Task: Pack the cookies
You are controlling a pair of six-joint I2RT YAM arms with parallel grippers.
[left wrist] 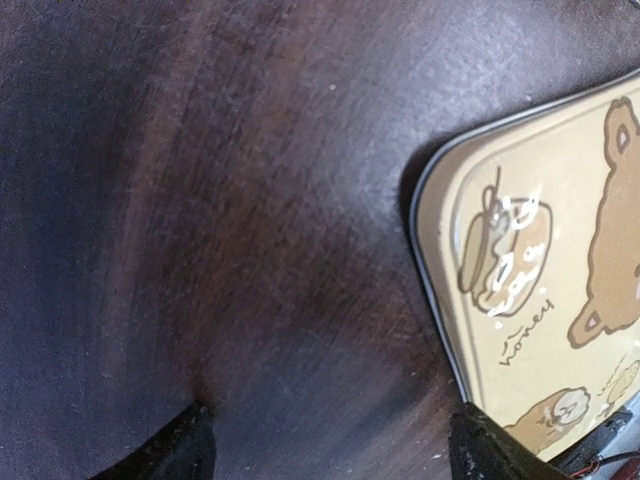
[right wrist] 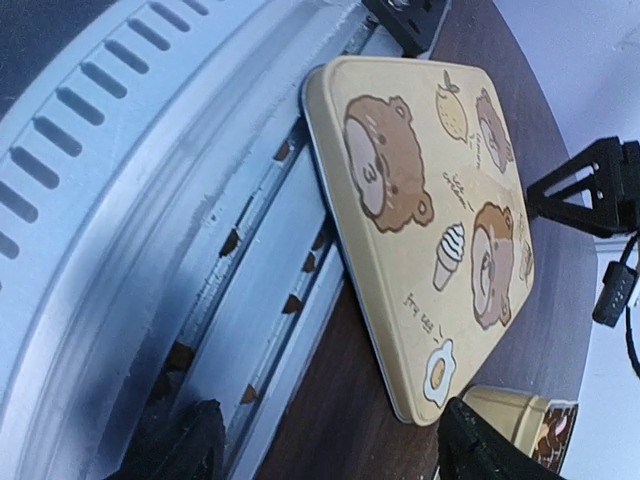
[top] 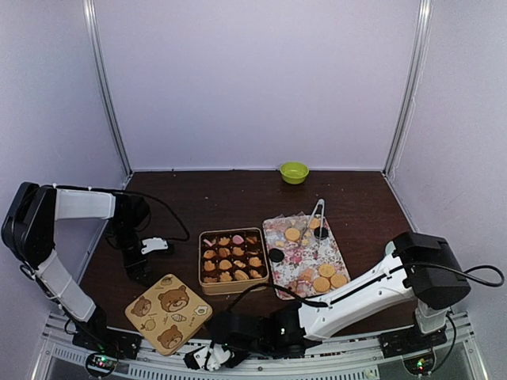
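A tin box (top: 207, 288) full of brown and yellow cookies, one of them pink, stands open at mid-table. Its cream lid (top: 190, 307) with bear drawings lies flat to the front left; in the right wrist view the lid (right wrist: 410, 300) spans the middle. My left gripper hovers over bare wood to the left of the lid, its fingers apart and empty. At the table's front edge, by the lid's near right corner, my right gripper is open with nothing between its fingers.
Right of the tin lies a flowered tray (top: 331, 252) with round biscuits and tongs (top: 320, 212). A green bowl (top: 294, 172) sits at the back. Between left arm and tin, the wood is clear.
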